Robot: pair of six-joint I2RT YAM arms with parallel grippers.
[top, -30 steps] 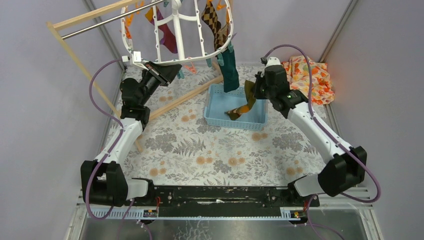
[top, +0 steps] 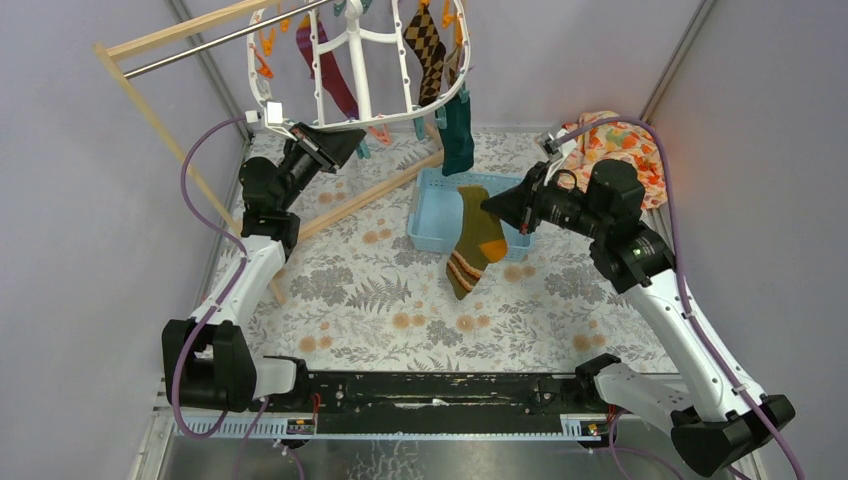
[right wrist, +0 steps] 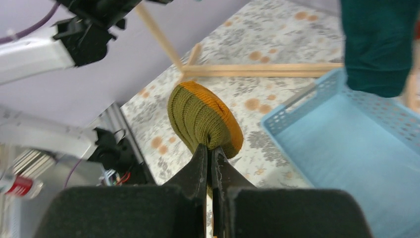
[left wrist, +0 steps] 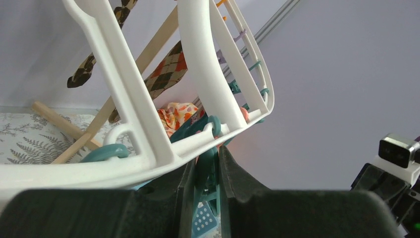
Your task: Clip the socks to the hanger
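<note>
An olive sock [top: 468, 255] with an orange patch and striped toe hangs from my right gripper [top: 493, 208], shut on it; in the right wrist view its folded top [right wrist: 198, 114] rises between the fingertips. My left gripper [top: 345, 145] is at the lower rail of the white hanger [top: 362, 70], its fingers around a teal clip [left wrist: 207, 168]; how far they are closed is hard to tell. Other socks hang from the hanger, among them a dark teal one [top: 457, 135] and a checkered one [top: 428, 55].
A blue basket [top: 430, 225] sits on the patterned floor under the hanger. A wooden frame [top: 150, 125] stands left, with beams on the floor. An orange patterned cloth [top: 620, 150] lies back right. The front middle of the floor is clear.
My right arm has swung down and toward the front, lifting the olive sock out of the basket so that it hangs free. The left arm has barely moved.
</note>
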